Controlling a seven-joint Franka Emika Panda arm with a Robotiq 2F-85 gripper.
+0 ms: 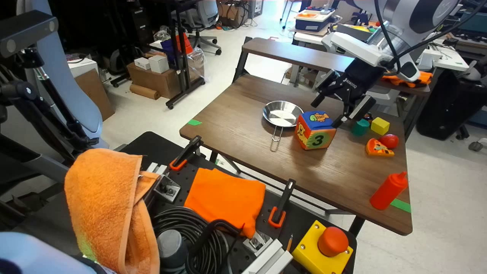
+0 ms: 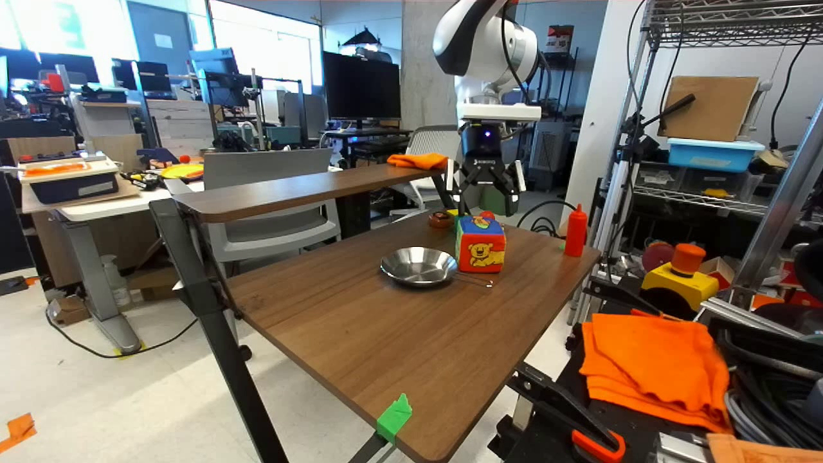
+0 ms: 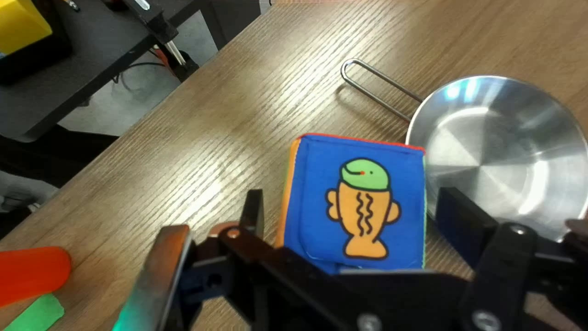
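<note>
My gripper is open, its two fingers wide apart with nothing held between them. In the wrist view the soft picture cube (image 3: 355, 201), blue on top with an orange and green fish, shows beyond the gap between the fingers. Exterior view 1 has the cube (image 1: 315, 130) resting on the table, with the gripper (image 1: 325, 114) above and behind it, on the arm's side. Close beside the cube lies a steel pan (image 1: 282, 113), its wire handle pointing to the table's front edge. Whether a finger touches the cube, I cannot tell.
Toward the right end of the table are a green cylinder (image 1: 360, 127), a yellow block (image 1: 379, 126), a red ball (image 1: 389, 141) and a toy pizza slice (image 1: 379, 148). A red bottle (image 1: 389, 191) stands near the front right corner. The table's left part is bare.
</note>
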